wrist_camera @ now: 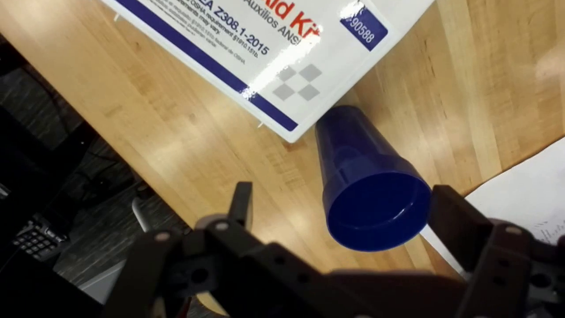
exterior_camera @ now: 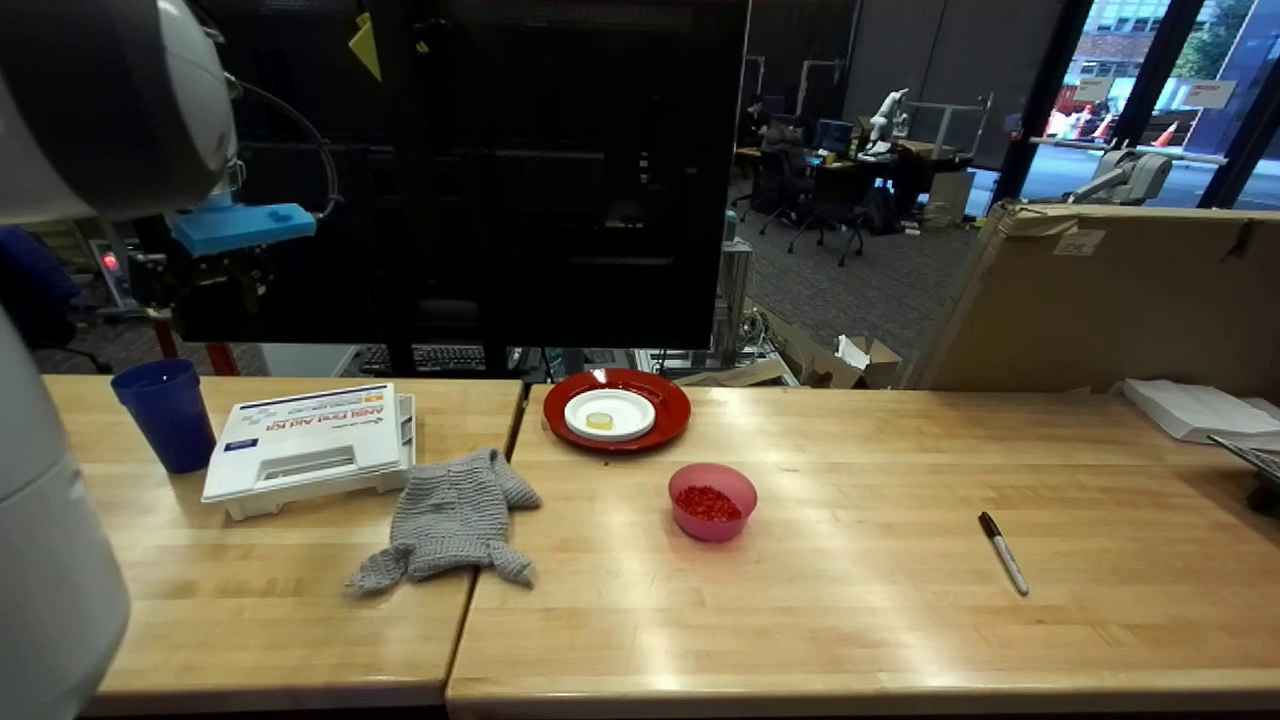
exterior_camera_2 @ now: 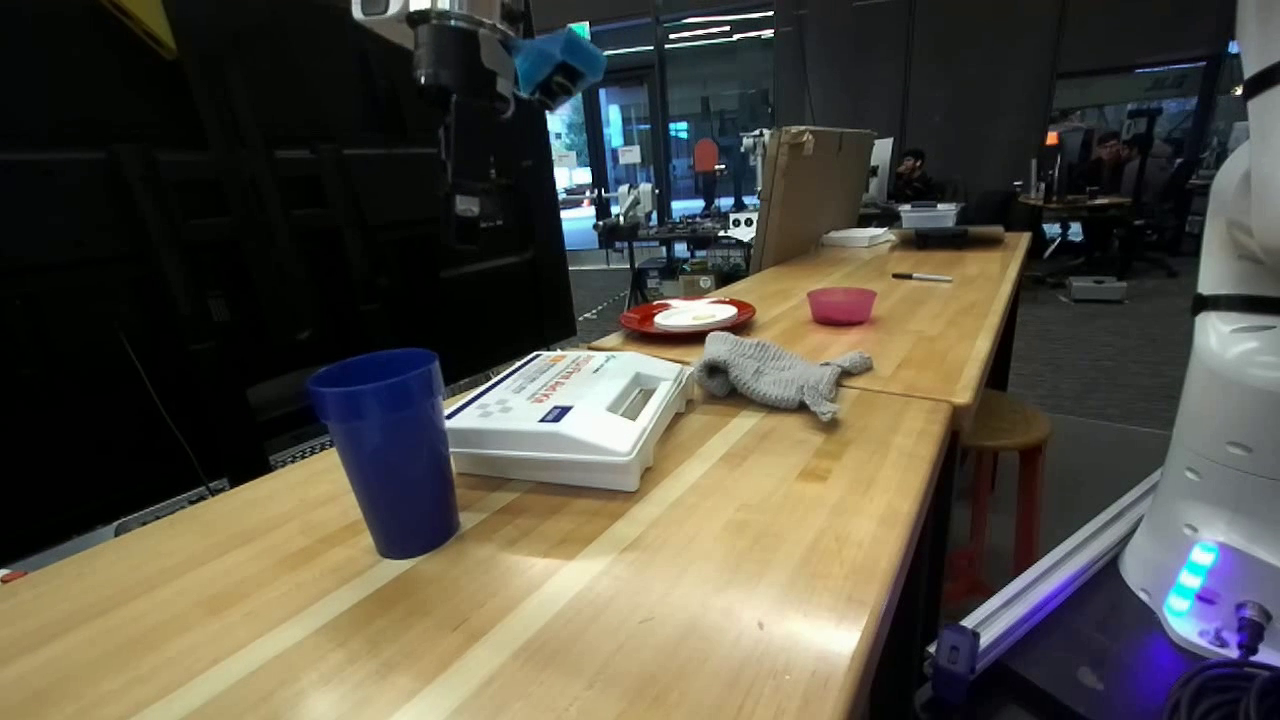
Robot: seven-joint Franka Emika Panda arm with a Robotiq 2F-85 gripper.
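Observation:
A blue cup (wrist_camera: 360, 153) stands upright on the wooden table, close to a corner of the white first aid kit (wrist_camera: 296, 58). In the wrist view the cup's rim lies between my gripper's spread fingers, nearer the right one. My gripper is open and holds nothing. From the side, the gripper (exterior_camera_2: 474, 222) hangs well above the table, higher than the cup (exterior_camera_2: 390, 462). A grey knitted cloth (exterior_camera: 453, 522) lies crumpled to the right of the kit.
A red plate (exterior_camera: 675, 416) carries a smaller white plate (exterior_camera: 642, 412). A pink bowl (exterior_camera: 734, 514) with small red pieces and a marker (exterior_camera: 1005, 554) are farther right. White paper (wrist_camera: 529, 196) lies beside the cup. The table's right half is mostly clear.

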